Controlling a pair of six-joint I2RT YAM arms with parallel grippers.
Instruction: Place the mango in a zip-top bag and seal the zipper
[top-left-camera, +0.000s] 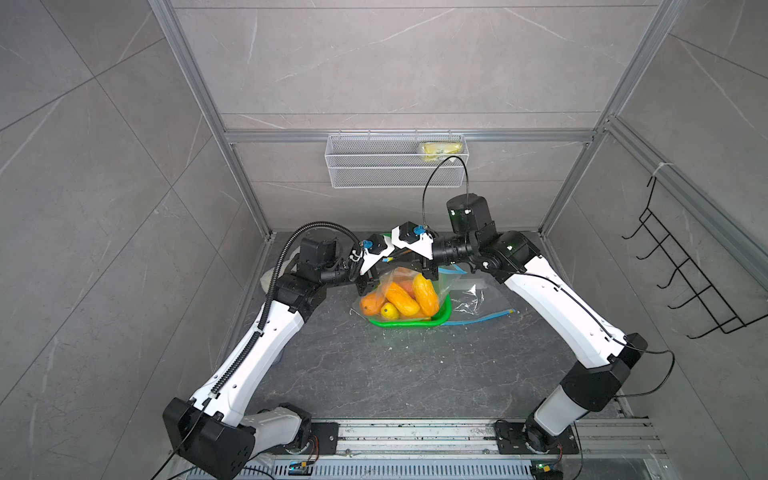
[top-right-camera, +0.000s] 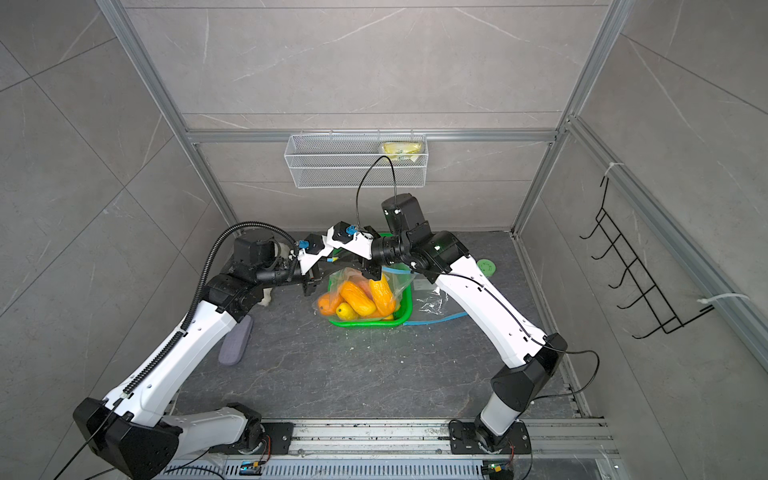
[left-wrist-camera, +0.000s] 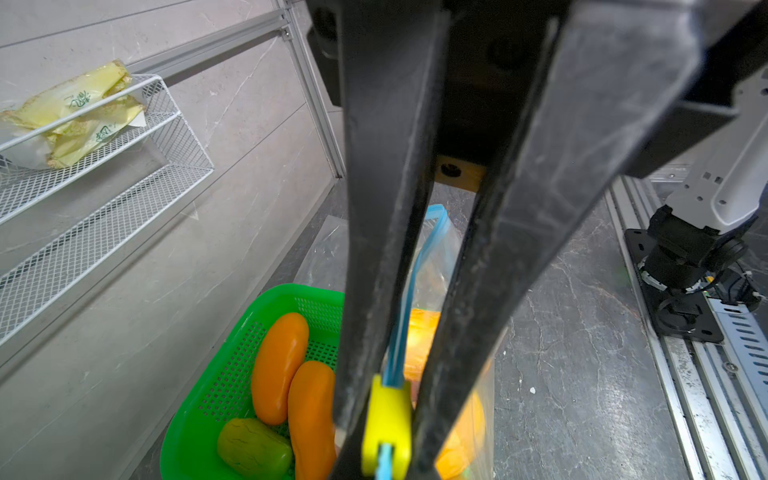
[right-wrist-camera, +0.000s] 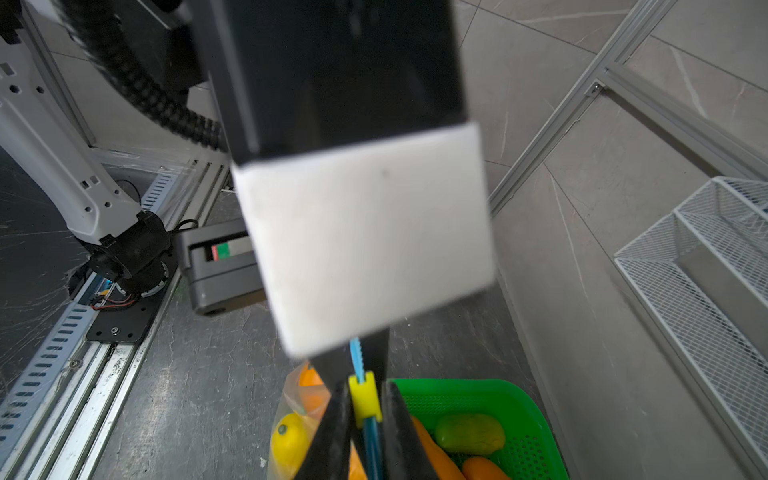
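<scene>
The clear zip-top bag (top-left-camera: 357, 306) hangs upright in front of the green basket; mango-like yellow-orange fruit (top-left-camera: 425, 295) and other fruit show through it. Its blue zip strip (left-wrist-camera: 397, 352) carries a yellow slider (left-wrist-camera: 387, 428). At the bottom of the left wrist view, my left gripper is shut at the strip beside the slider; its tips are mostly hidden. My right gripper is part open, with one finger on each side of the slider in the right wrist view. Whether both fingers touch the slider I cannot tell. The two grippers nearly meet and hide the bag's top from above.
The green basket (left-wrist-camera: 264, 308) stands close behind with more fruit (left-wrist-camera: 280, 368) in it. Another flat clear bag with a blue strip (top-left-camera: 480, 318) lies to the right. A grey-purple object (top-right-camera: 235, 341) rests at left. The front of the table is clear.
</scene>
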